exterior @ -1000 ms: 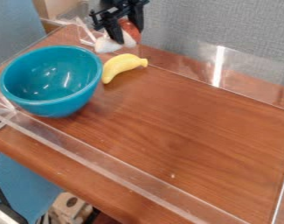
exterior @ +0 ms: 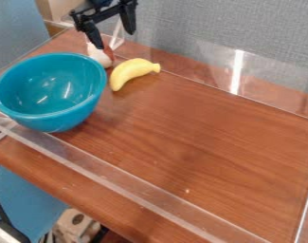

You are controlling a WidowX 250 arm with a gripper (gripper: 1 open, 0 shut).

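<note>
My gripper (exterior: 103, 19) hangs at the top left of the camera view, open, with nothing visible between its fingers. Below it a red-and-white object (exterior: 100, 55) sits on the wooden surface behind a large teal bowl (exterior: 55, 106), partly hidden by the bowl's rim. A yellow banana (exterior: 131, 72) lies to the right of the bowl.
The wooden table (exterior: 207, 152) is otherwise clear across its middle and right. Clear low walls edge it along the back and front, with a grey textured panel behind.
The red-and-white object has left my gripper and now rests lower, behind the bowl. The gripper has moved left and up and is open.
</note>
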